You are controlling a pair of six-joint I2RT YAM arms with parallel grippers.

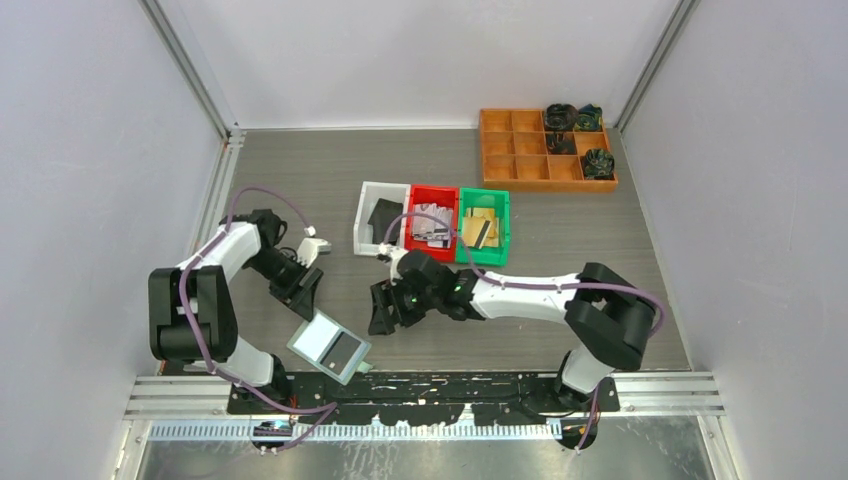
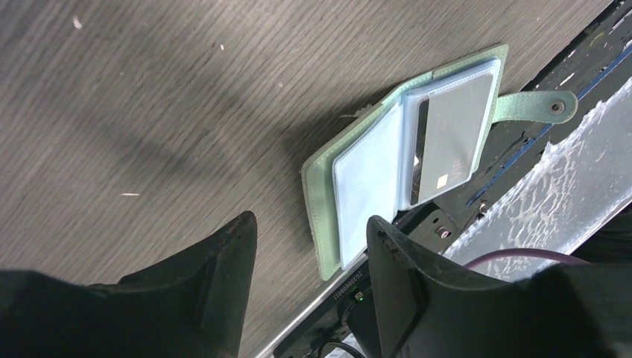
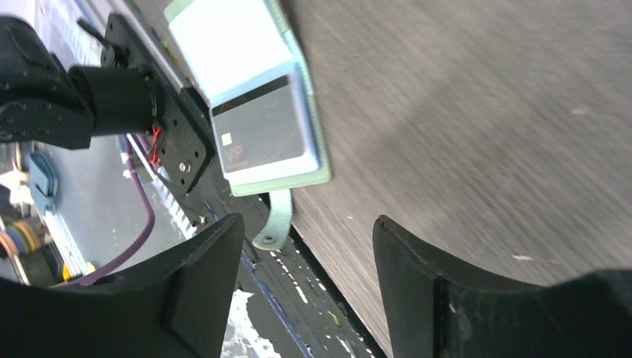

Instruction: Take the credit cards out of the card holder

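The card holder, pale green with clear sleeves, lies unfolded at the table's front edge. One sleeve shows a dark grey card with a black stripe; the other looks white, and I cannot tell whether it holds a card. A green snap strap sticks out from one end. My left gripper is by the holder's far left end, its fingers apart and nothing between them. To the holder's right, my right gripper has its fingers parted, empty and clear of the strap.
Behind my grippers stand a white bin with a dark item, a red bin with several cards, and a green bin with gold cards. An orange compartment tray is at the back right. The front right of the table is bare.
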